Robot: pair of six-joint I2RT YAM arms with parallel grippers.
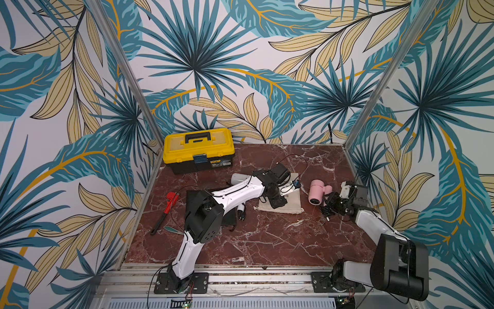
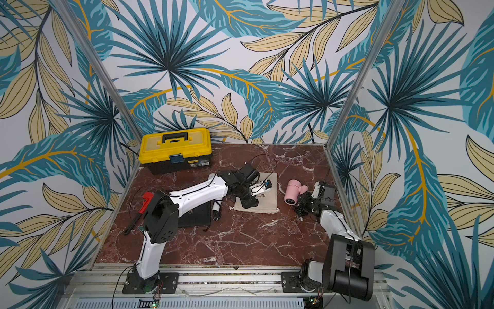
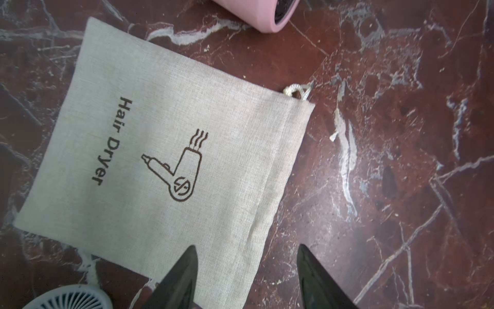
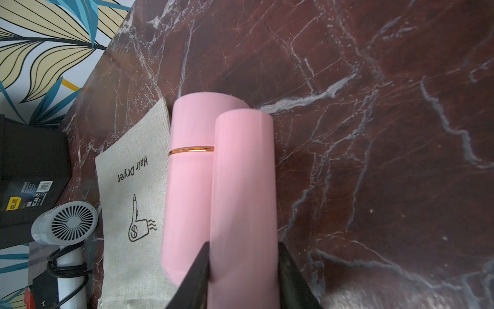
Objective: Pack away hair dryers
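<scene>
A pink hair dryer [image 1: 316,191] is at the right side of the table, with my right gripper shut on its handle. In the left wrist view, a cream drawstring bag [image 3: 154,144] printed "Hair Dryer" lies flat beneath my left gripper, which is open with nothing between its fingers. The pink dryer is just beside that bag. A white hair dryer [image 4: 65,224] with a coiled black cord lies on the bag's other side, partly hidden by my left arm in the top views.
A yellow-lidded toolbox [image 1: 198,149] stands at the back left. A black cloth item [image 2: 193,216] lies under the left arm, and a red-and-black tool [image 1: 169,202] at the left edge. The front strip of the table [image 1: 278,242] is fairly clear.
</scene>
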